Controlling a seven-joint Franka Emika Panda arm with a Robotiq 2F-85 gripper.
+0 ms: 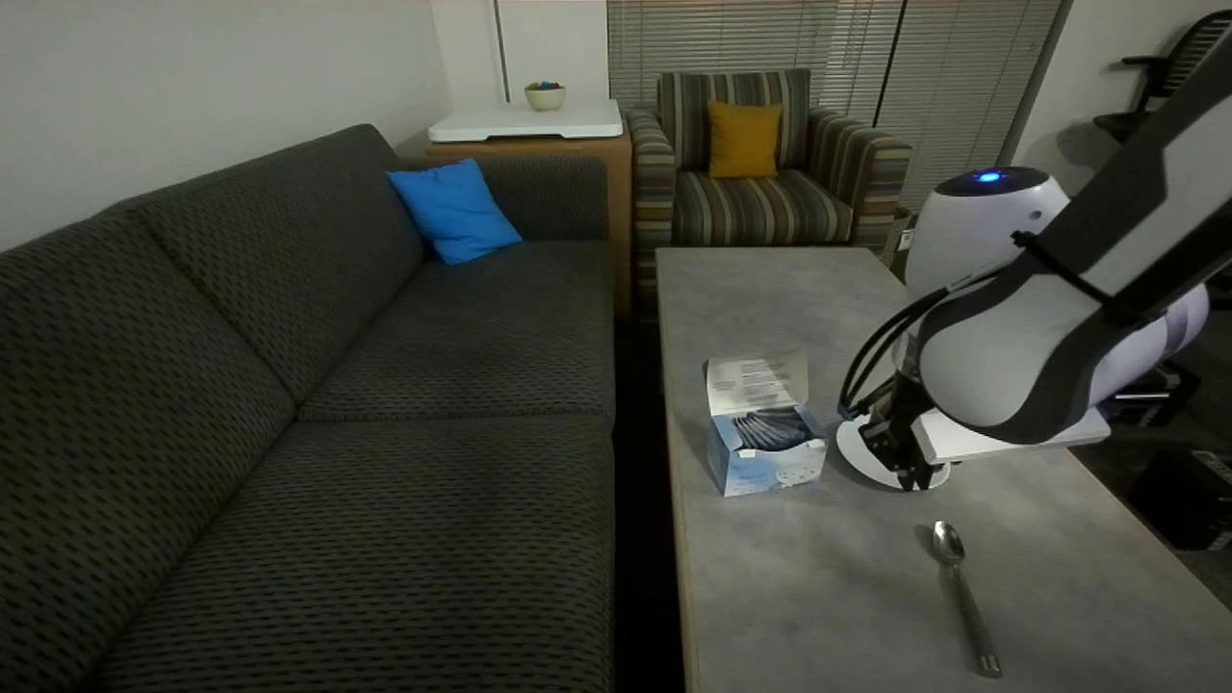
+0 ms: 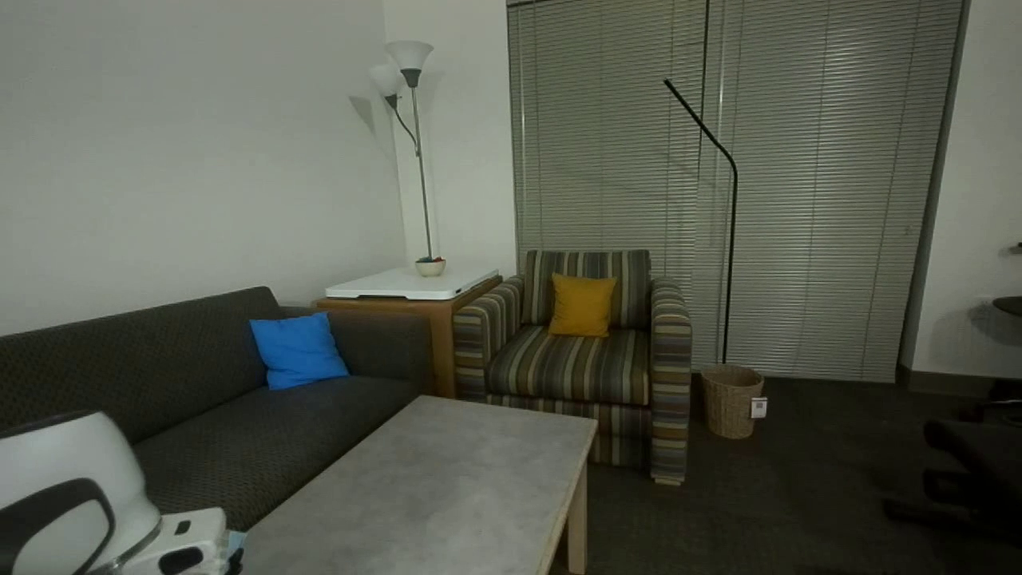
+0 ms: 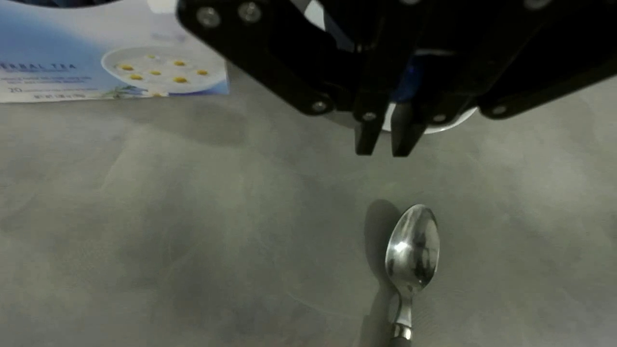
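Observation:
My gripper is over the near side of a white plate (image 3: 448,125) in the wrist view. Its two black fingertips stand a narrow gap apart, with no object visible between the tips. Higher up, a dark blue patch shows amid the dark linkage; what it is, I cannot make out. In exterior view 1 the gripper (image 1: 912,475) hangs low over the plate (image 1: 863,457), which it partly hides. A metal spoon (image 1: 965,606) lies on the table in front, bowl toward the gripper. An open blue-white herbal tea box (image 1: 767,462), full of packets, stands left of the plate.
The grey table (image 1: 797,601) is clear in front of the box and toward its far end. The dark sofa (image 1: 462,531) runs along its left side. A striped armchair (image 1: 751,208) stands beyond the far end.

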